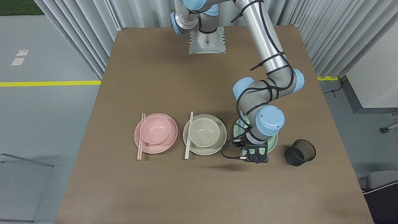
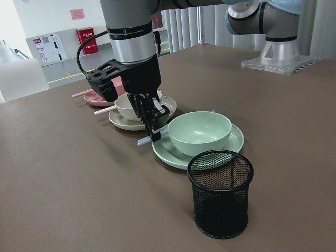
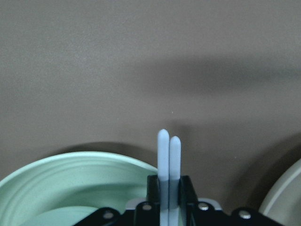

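My gripper (image 2: 156, 131) is low at the left edge of the green plate (image 2: 237, 142), beside the green bowl (image 2: 199, 131). Two pale blue chopsticks (image 3: 163, 174) lie between its fingers, which appear closed on them in the wrist view. The front view largely hides this under the arm. A black mesh cup (image 1: 300, 153) stands to the right of the green setting.
A cream plate with bowl (image 1: 204, 132) and white chopsticks (image 1: 189, 136) sits to the left. Further left is a pink plate with bowl (image 1: 155, 130) and pink chopsticks (image 1: 140, 138). The front of the table (image 1: 209, 194) is clear.
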